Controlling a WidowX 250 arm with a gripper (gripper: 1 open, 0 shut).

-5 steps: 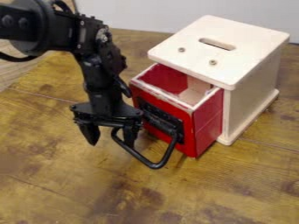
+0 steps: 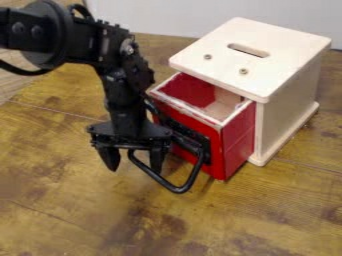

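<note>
The black gripper (image 2: 132, 154) hangs low over the wooden floor at the front left of a red drawer (image 2: 230, 145). Its two fingers point down and stand apart, with the black looped handle visible between them. The drawer is pulled out of a pale wooden cabinet (image 2: 287, 111); its white-rimmed top is open and looks empty inside. A black looped handle or cable (image 2: 182, 183) runs from the drawer's front down beside the gripper.
The cabinet's top has a slot and two screws. Bare wooden floor (image 2: 94, 215) is clear in front and to the left. A pale wall stands behind.
The gripper has shifted slightly over the last second. The drawer and cabinet look unchanged.
</note>
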